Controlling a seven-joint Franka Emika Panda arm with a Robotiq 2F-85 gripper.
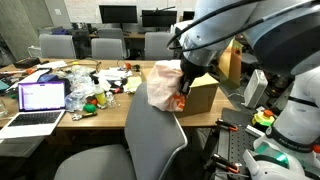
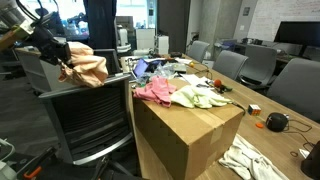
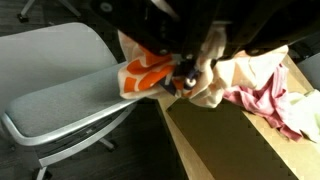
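Note:
A light pink cloth with orange patches hangs from my gripper over the top of the grey chair's backrest. In exterior view 2 the same cloth droops in folds above the chair back. Close up, the wrist view has the bunched cloth around the shut fingers, which are mostly dark and partly hidden by it. The grey chair fills the left of that view. Whether the cloth rests on the backrest is hard to tell.
A cardboard box beside the chair carries a pink cloth and a pale yellow cloth. A white cloth lies on the table to its right. The long table holds a laptop and clutter.

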